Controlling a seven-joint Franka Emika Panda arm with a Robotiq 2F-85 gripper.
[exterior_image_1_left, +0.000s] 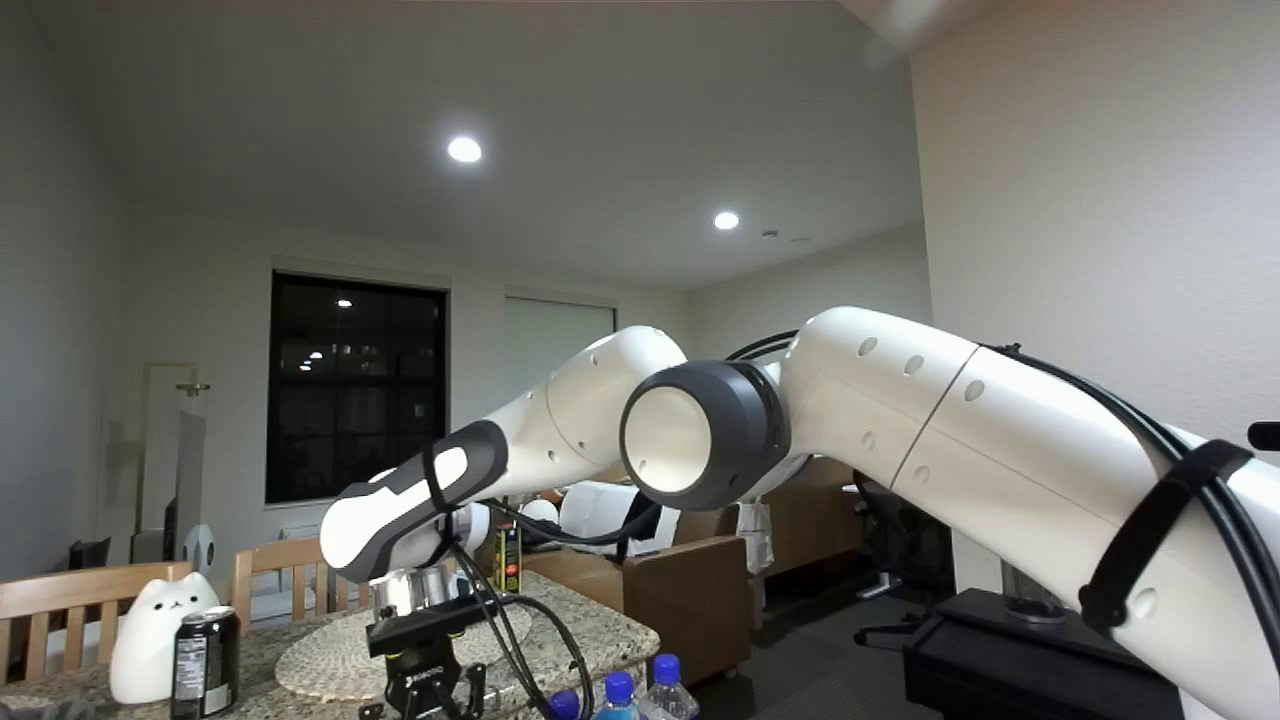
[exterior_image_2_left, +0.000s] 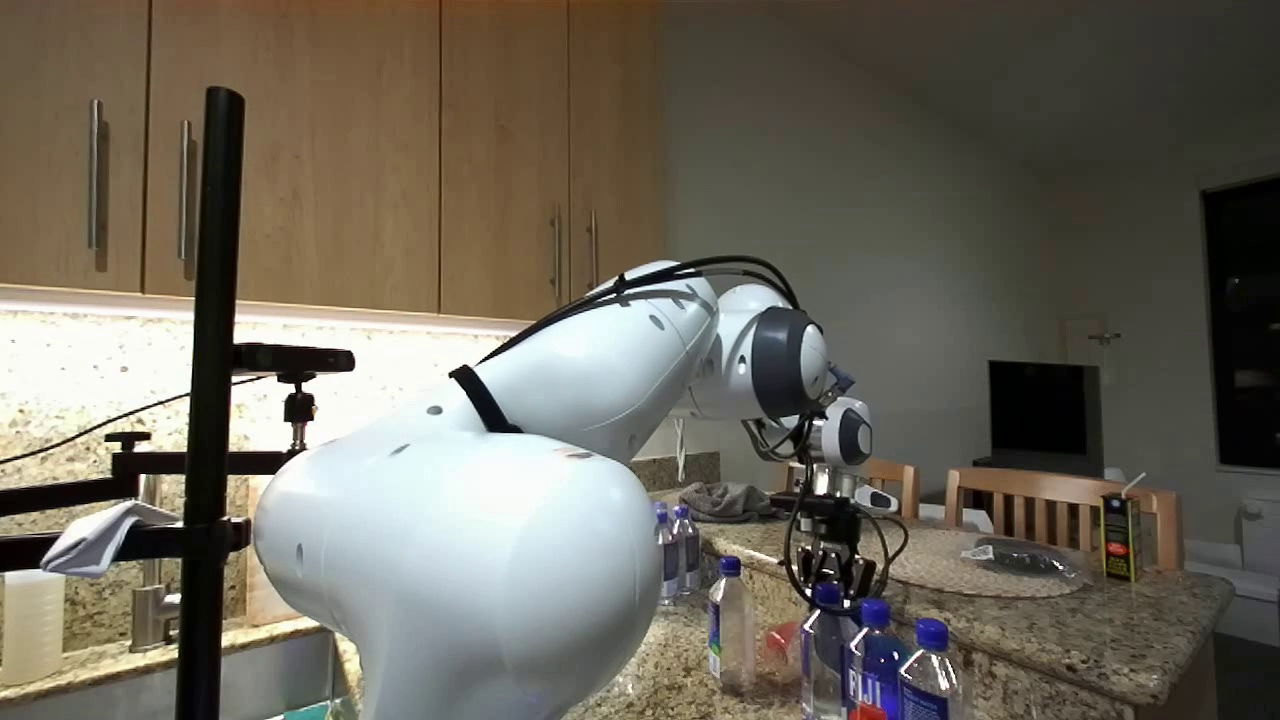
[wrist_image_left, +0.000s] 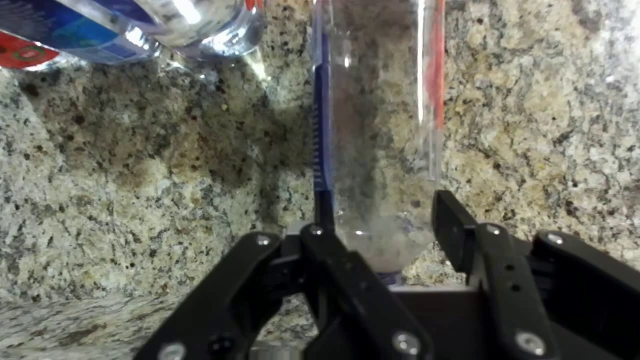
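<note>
In the wrist view a clear plastic bottle (wrist_image_left: 378, 150) with a blue strip down one side and red on the other extends from between my fingers. My gripper is shut on its narrowing end, with one black finger along each side. Beneath it lies speckled granite; whether the bottle touches the stone I cannot tell. In exterior view 1 the gripper (exterior_image_1_left: 432, 702) shows at the bottom edge, its fingertips cut off. Exterior view 2 has the gripper (exterior_image_2_left: 836, 576) pointing down behind blue-capped bottles, which partly hide it.
Several blue-capped water bottles (exterior_image_2_left: 876, 660) stand close in front of the gripper, another bottle (exterior_image_2_left: 729, 630) to its left. A raised counter with a round woven mat (exterior_image_2_left: 978, 562) lies behind. A black can (exterior_image_1_left: 205, 662) and white cat figure (exterior_image_1_left: 162, 636) stand left.
</note>
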